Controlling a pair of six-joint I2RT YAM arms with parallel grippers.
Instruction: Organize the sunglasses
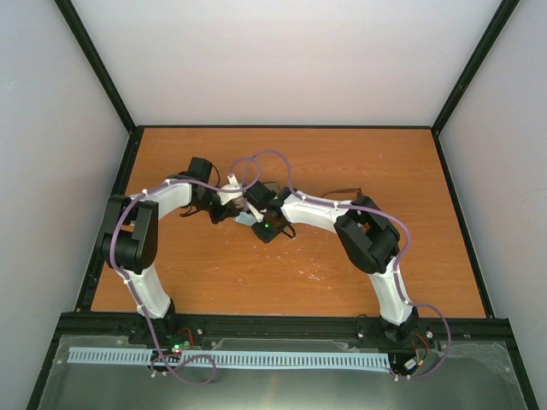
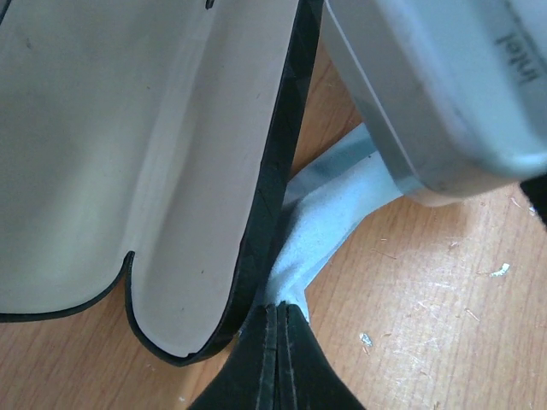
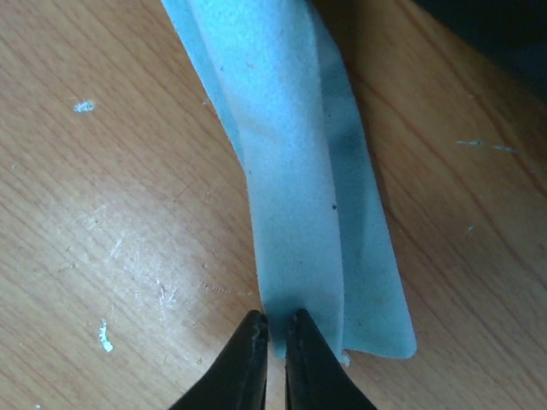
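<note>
A light blue cloth [image 2: 333,213] lies on the wooden table, bunched along the dark-rimmed edge of an open case with pale lining [image 2: 197,145]. My left gripper is shut at the cloth's end beside that edge; whether cloth sits between its fingers is hidden. In the right wrist view the folded cloth [image 3: 295,213] runs down to my right gripper, whose fingertips are at its lower end, slightly apart; whether they grip it is unclear. No sunglasses can be made out.
Both arms [image 1: 162,205] meet closely over the middle of the table, covering much there. The table's front and back [image 1: 291,154] are mostly clear. A dark object [image 3: 496,34] fills the right wrist view's upper right corner.
</note>
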